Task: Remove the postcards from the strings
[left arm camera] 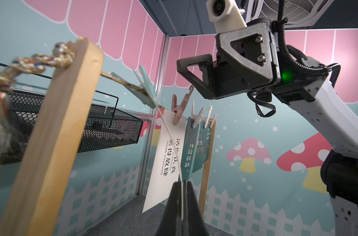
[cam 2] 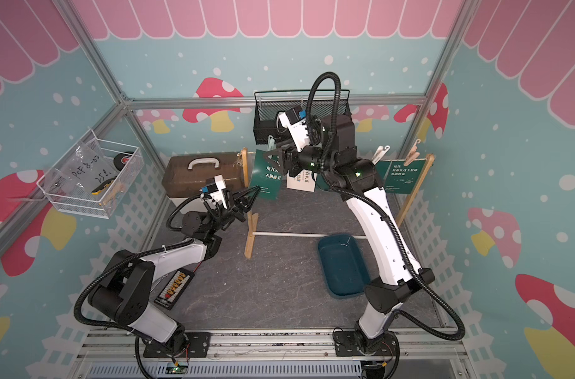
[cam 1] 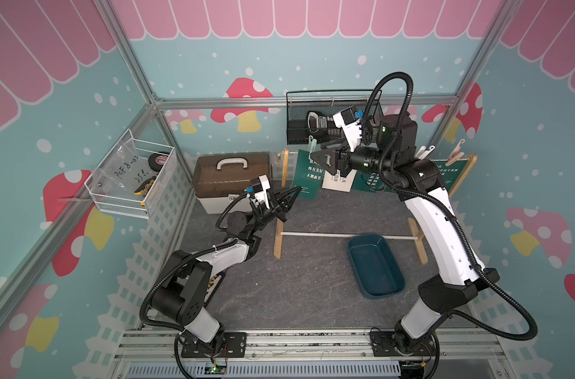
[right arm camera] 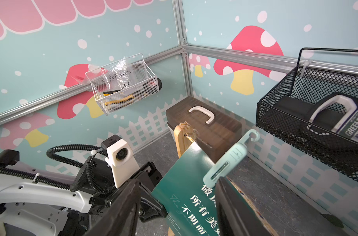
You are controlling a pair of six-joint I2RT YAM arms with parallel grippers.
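Observation:
A dark green postcard [cam 1: 308, 181] hangs from a pale green clip [cam 1: 312, 145] at the string's left end. My left gripper is shut on this card's lower edge; in the left wrist view the card appears edge-on as a thin line entering the fingers. Beside the clip, my right gripper [cam 1: 319, 161] is part open. The right wrist view shows its fingers [right arm camera: 127, 204] spread in front of the card, with the clip [right arm camera: 226, 163] beyond their tips and still over the card's top. Further along hang a cream postcard [left arm camera: 165, 157] and several green ones [left arm camera: 190, 147].
A wooden post [left arm camera: 55, 137] stands close to my left gripper. An empty dark teal tray [cam 1: 376, 268] rests on the table at right. Behind the string are a black mesh basket [cam 1: 297, 129] and a brown-lidded box [cam 1: 202, 173]. The table's front middle is clear.

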